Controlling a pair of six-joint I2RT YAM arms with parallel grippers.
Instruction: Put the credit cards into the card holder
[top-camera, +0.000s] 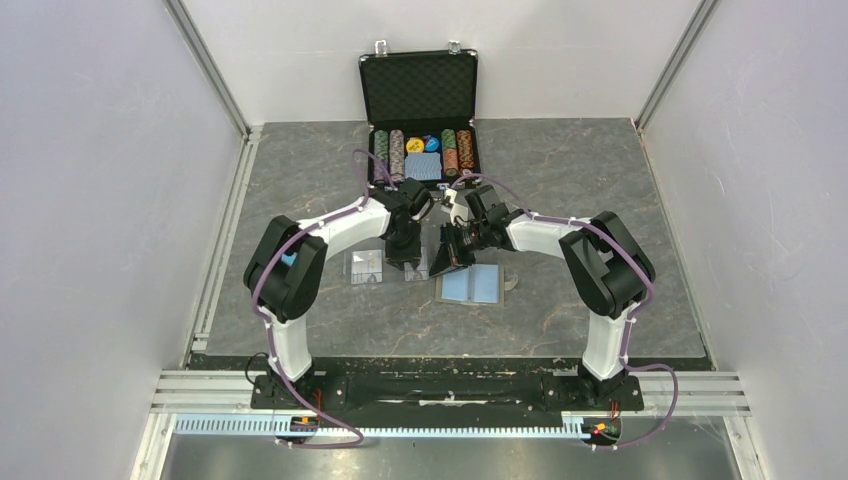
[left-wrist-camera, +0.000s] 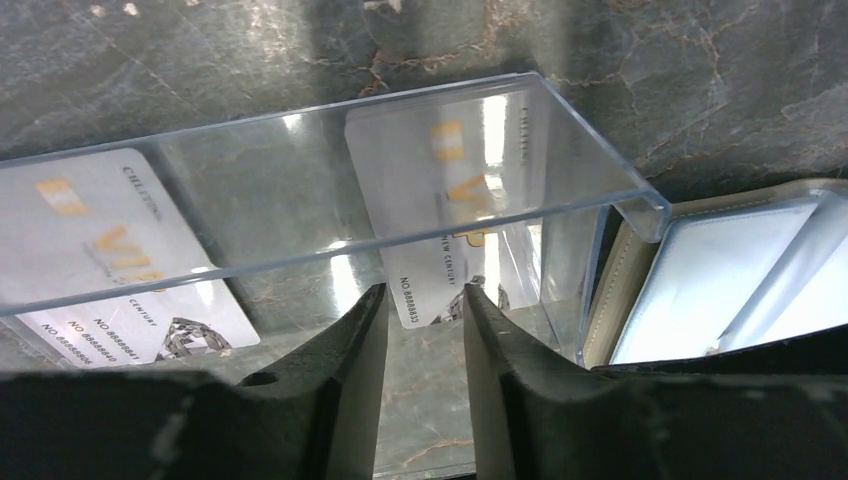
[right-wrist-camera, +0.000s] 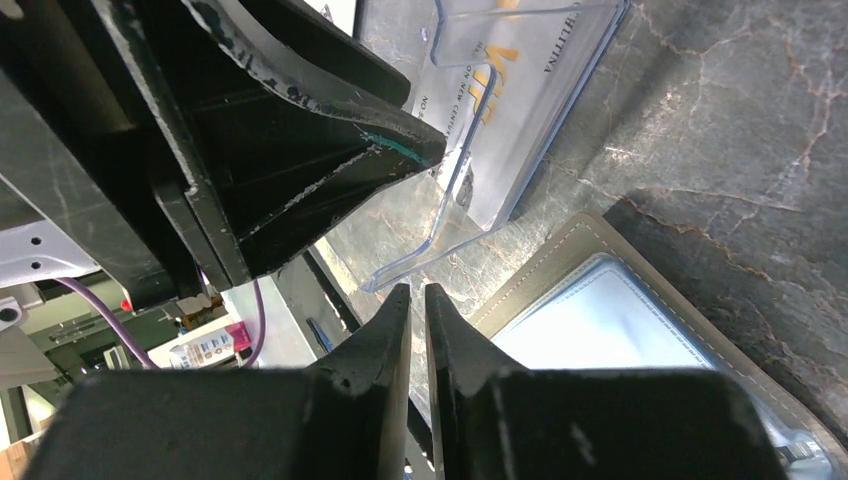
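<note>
A clear plastic rack holds white credit cards, one at its right end, another at the left. The open beige card holder with pale blue sleeves lies to its right, toward the front. My left gripper is part open over the rack, its fingertips at the right-hand card; whether they touch it I cannot tell. My right gripper is shut above the holder’s edge, with nothing visible between its fingertips, close beside my left gripper.
An open chip case with chips and playing cards stands at the back center. The marble mat is clear at the right side and in front; a blue item lies at the left, partly under the left arm. The two wrists are very close together.
</note>
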